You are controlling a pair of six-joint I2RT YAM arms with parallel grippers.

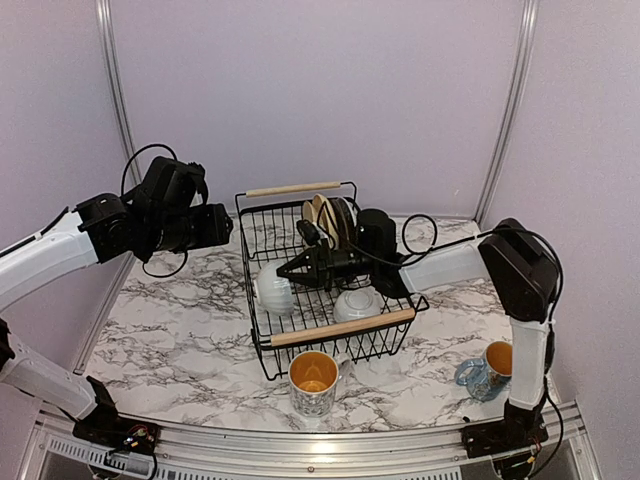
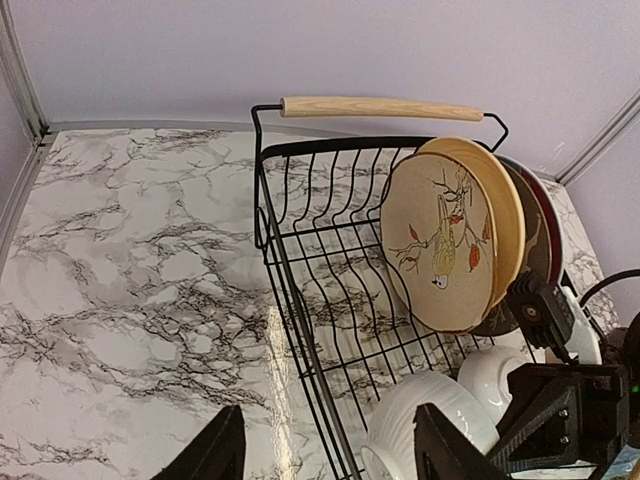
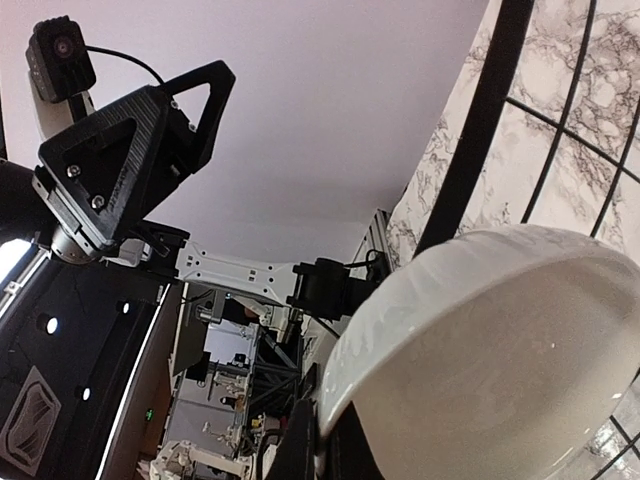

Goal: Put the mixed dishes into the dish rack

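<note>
A white bowl (image 1: 273, 288) is tipped on its side at the left front of the black wire dish rack (image 1: 262, 345). My right gripper is shut on the bowl's rim, which shows between its fingers in the right wrist view. Beside it, a second white bowl (image 1: 357, 305) sits in the rack at the right front. Plates (image 2: 440, 240) stand on edge at the rack's back right. Left of the rack, raised above the table, my left gripper holds its fingers apart with nothing between them.
A patterned mug (image 1: 313, 385) with an orange inside stands before the rack, and a blue mug (image 1: 486, 371) is at the front right. Wooden handles (image 1: 343, 328) top the rack's ends. The marble table (image 1: 180, 330) is clear on the left.
</note>
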